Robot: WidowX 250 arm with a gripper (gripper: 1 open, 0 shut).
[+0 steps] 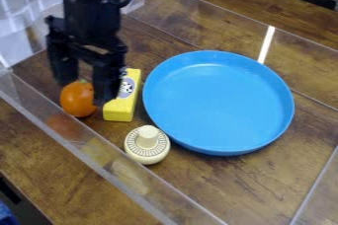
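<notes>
My dark gripper (86, 66) hangs open in the upper left, its two blurred fingers lowered just above and around an orange round fruit (78, 100). A yellow box (122, 102) with a small printed label lies just right of the fruit, partly hidden behind my right finger. A cream, knob-topped round object (146, 147) sits below the box.
A large blue plate (218, 101) fills the right middle of the wooden table (264, 189). A clear plastic edge runs diagonally along the left and lower left. Bare wood shows at the top right.
</notes>
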